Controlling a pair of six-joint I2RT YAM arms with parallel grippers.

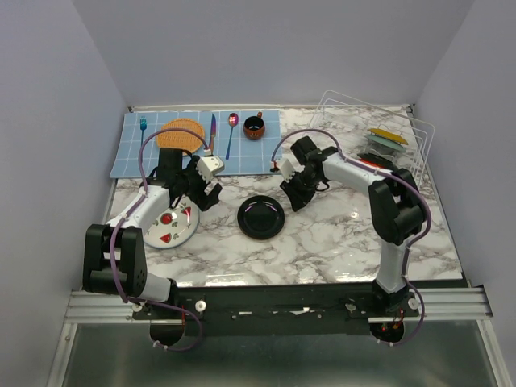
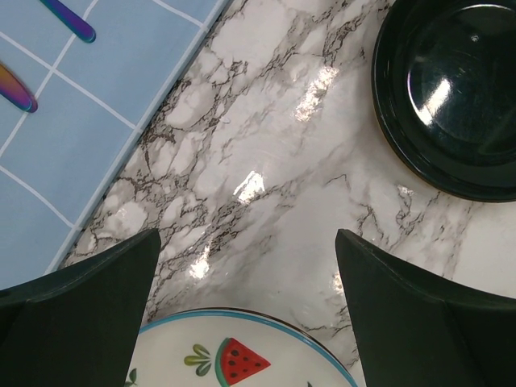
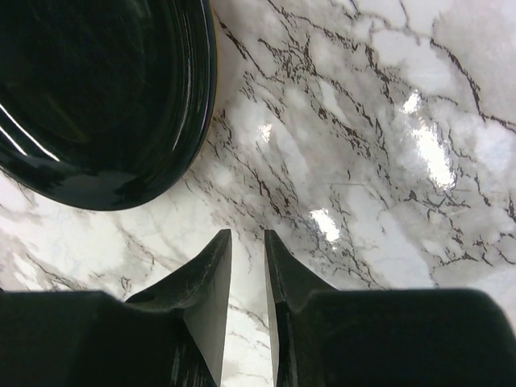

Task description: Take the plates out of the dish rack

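Note:
The white wire dish rack [image 1: 339, 101] at the back right holds plates standing on edge, among them a yellow plate [image 1: 385, 134] and a pale green one. A black plate [image 1: 260, 217] lies on the marble counter, also in both wrist views. A watermelon-pattern plate [image 1: 171, 234] lies at the left. My left gripper is open above the gap between that plate, the black plate and the mat, nothing between its fingers. My right gripper is part open and empty, over bare counter just right of the black plate.
A blue tiled mat [image 1: 258, 153] along the back carries a woven round mat, utensils and a dark mug [image 1: 254, 126]. The counter right of the black plate, in front of the rack, is clear.

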